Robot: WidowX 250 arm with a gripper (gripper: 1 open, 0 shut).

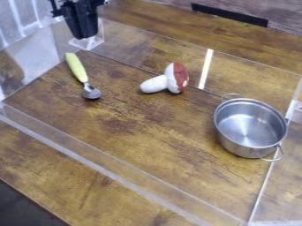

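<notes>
The black gripper (81,26) hangs at the top left, above the back of the clear-walled area, apart from everything on the table; its fingertips look shut with nothing visible between them. Below it lies a spoon (78,72) with a pale yellow-green handle and metal bowl. A toy mushroom (158,84) with white stem and red-brown cap lies on its side near the middle. A steel pot (245,132) with two wire handles stands at the right.
Transparent low walls (141,190) border the wooden work surface (130,141). A white strip (206,67) stands out at the back. The front of the surface is clear.
</notes>
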